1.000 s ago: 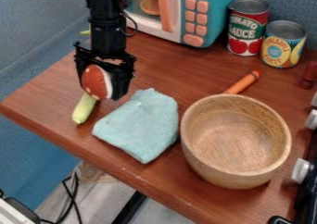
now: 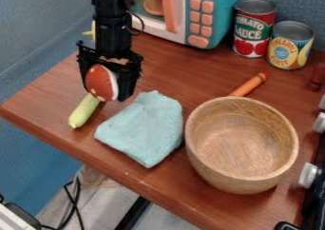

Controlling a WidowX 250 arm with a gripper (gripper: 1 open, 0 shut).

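Note:
My gripper (image 2: pixel 105 74) hangs at the left of the table with a red and white round object (image 2: pixel 102 82) at its fingertips, partly hidden by the fingers; whether the fingers grip it is hard to tell. Just below lies a pale yellow corn-like object (image 2: pixel 84 110). A folded light blue cloth (image 2: pixel 137 129) lies in front, and a wooden bowl (image 2: pixel 241 148) stands to its right.
An orange stick-like object (image 2: pixel 246 86) lies behind the bowl. A tomato sauce can (image 2: pixel 254 27), a yellow can (image 2: pixel 290 46) and a toy microwave (image 2: pixel 193 15) stand at the back. Dark items line the right edge.

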